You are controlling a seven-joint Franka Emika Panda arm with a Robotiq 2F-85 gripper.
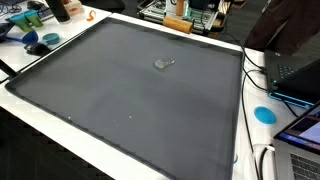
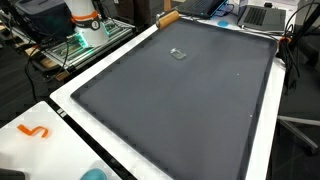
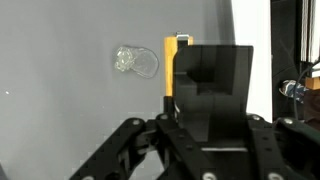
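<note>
In the wrist view my gripper is shut on the handle of a wooden roller. Beside and partly behind it is an orange bar (image 3: 170, 65) with a metal end. It looks like the orange cylinder (image 1: 178, 24) at the far edge of the grey board in exterior view 1, also visible in exterior view 2 as the orange cylinder (image 2: 167, 19). A small clear, crumpled-looking item (image 3: 136, 61) lies on the board, left of the bar. The gripper cannot be clearly made out in either exterior view.
Most of the grey board (image 1: 130, 90) is bare. A blue disc (image 1: 265, 115) and a laptop (image 1: 300, 150) are at its right, and several utensils (image 1: 38, 48) are at the left. An orange piece (image 2: 38, 131) lies on the white surface.
</note>
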